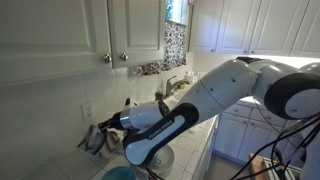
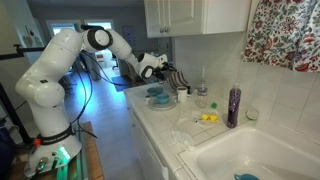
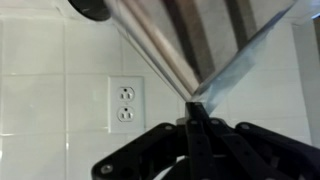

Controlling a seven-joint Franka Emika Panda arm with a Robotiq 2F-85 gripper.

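A striped cloth [image 3: 215,35] in brown, grey and white fills the top of the wrist view and narrows to a point at my fingertips. My gripper is shut on that thin corner. In exterior view 1 the cloth [image 1: 98,141] hangs below my gripper [image 1: 104,126], close to the tiled wall. Exterior view 2 shows the cloth [image 2: 177,79] small, at the far end of the counter; the fingers are too small to make out there.
A teal bowl [image 1: 120,173] and a pale bowl [image 1: 160,160] stand on the counter below the arm. A wall outlet [image 3: 126,104] is near the gripper. Bottles [image 2: 233,107] and a sink [image 2: 250,145] lie toward the near end. Cabinets [image 1: 55,38] hang overhead.
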